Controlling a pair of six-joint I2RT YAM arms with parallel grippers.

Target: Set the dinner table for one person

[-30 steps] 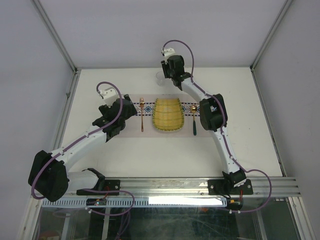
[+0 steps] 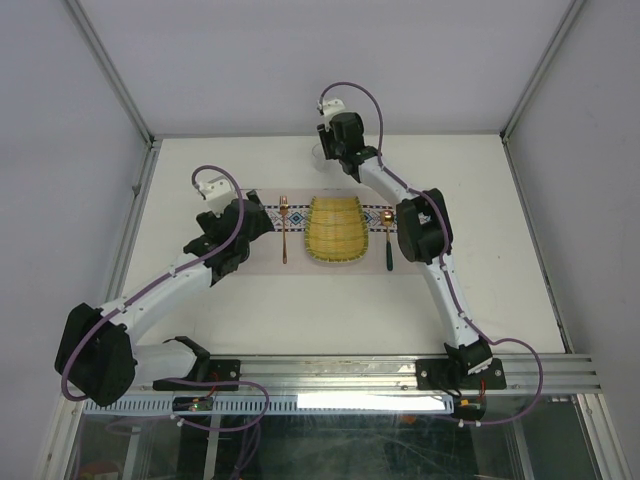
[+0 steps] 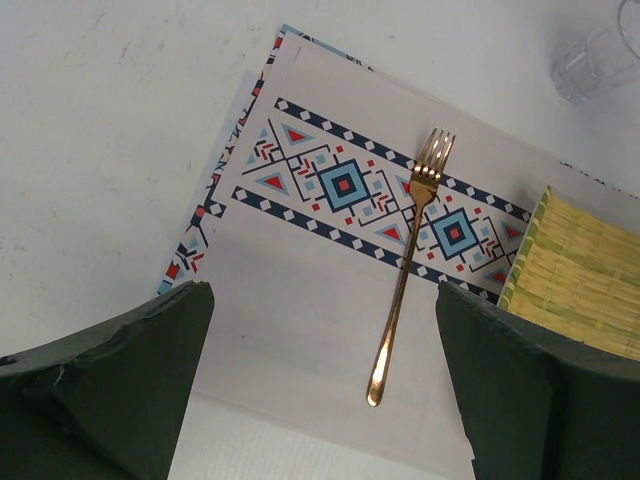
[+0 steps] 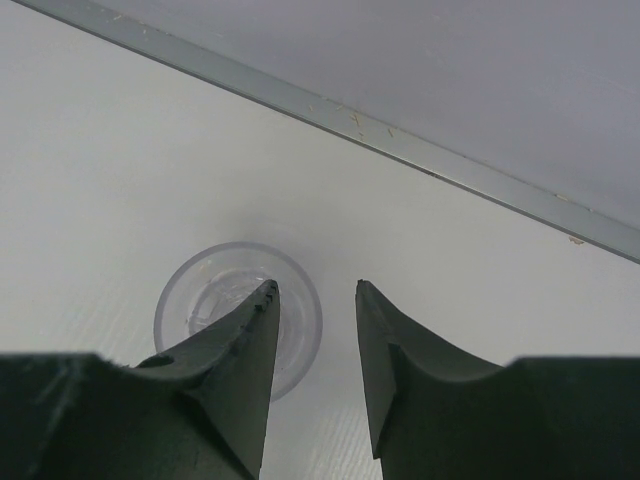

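A patterned placemat (image 2: 265, 255) holds a fork (image 2: 284, 228), a yellow woven tray (image 2: 336, 230) and a spoon (image 2: 388, 240); the fork (image 3: 410, 250) also shows in the left wrist view. A clear glass (image 2: 318, 160) stands behind the mat. My left gripper (image 2: 260, 210) hangs open over the mat's left end, nothing between its fingers. My right gripper (image 2: 324, 135) is at the glass, seen from above as a ring (image 4: 175, 300) in the right wrist view, with its left fingertip over the glass and its right one outside. That gripper is part open, with the glass's rim visible between its fingertips.
The white table (image 2: 480, 300) is bare at the right and front. A metal edge (image 4: 420, 155) and grey wall run close behind the glass. Both arms reach in from the front corners.
My right gripper has shifted slightly to the left at the glass. The left arm and the tableware have not moved.
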